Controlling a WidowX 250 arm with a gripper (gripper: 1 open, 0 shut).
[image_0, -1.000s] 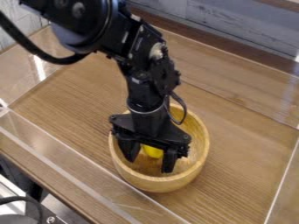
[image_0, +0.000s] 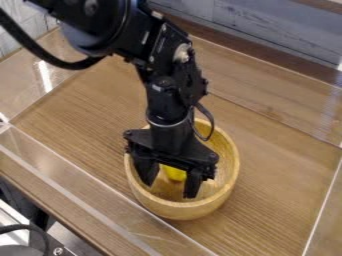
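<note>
The black gripper (image_0: 170, 175) is lowered into a round light-wood bowl (image_0: 185, 208), its fingers open around a small yellow object (image_0: 175, 172). The yellow object is partly hidden by the gripper, so whether the fingers touch it cannot be seen. The arm reaches down from the top left.
The wooden table (image_0: 278, 130) is clear to the right, left and behind the bowl. A white wall runs along the back. Cables hang at the lower left, off the table's edge.
Very little differs; the gripper and bowl look almost the same as a second ago, with only slight shifts in the fingers over the yellow object.
</note>
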